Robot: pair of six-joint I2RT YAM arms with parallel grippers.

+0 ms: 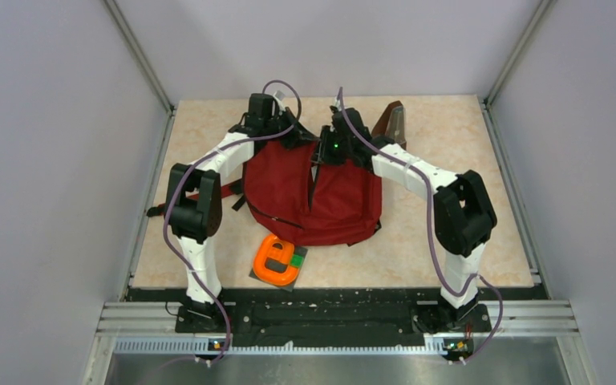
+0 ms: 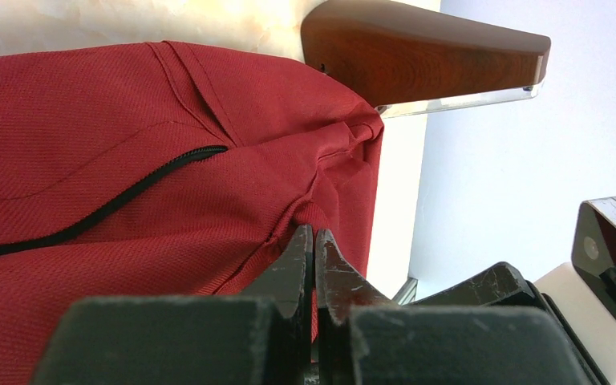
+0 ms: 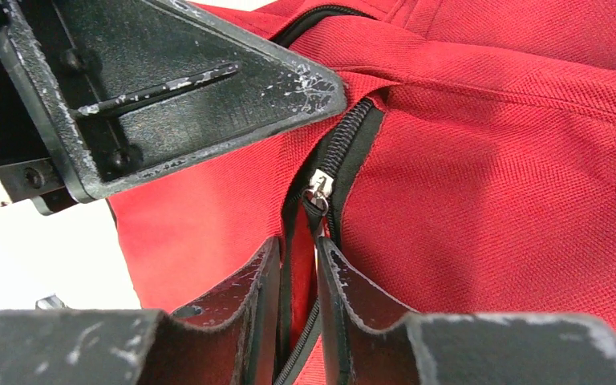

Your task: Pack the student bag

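The red bag (image 1: pixel 277 188) lies flat in the middle of the table, its black zipper (image 3: pixel 345 140) partly unzipped and the slit gaping. My left gripper is at the bag's far edge, shut on a fold of its red cloth, with creases gathering at the tips. Close beside it, in the right wrist view, my right gripper straddles the slit with its fingers somewhat apart. The metal zipper slider (image 3: pixel 319 186) sits just beyond these fingertips, and its black pull hangs toward the gap. No grip on the pull shows.
An orange case (image 1: pixel 276 261) lies on a dark flat piece in front of the bag. Behind the bag's right corner stands a brown object with a clear side (image 1: pixel 395 124). A red strap (image 1: pixel 228 189) trails left. The table's right side is clear.
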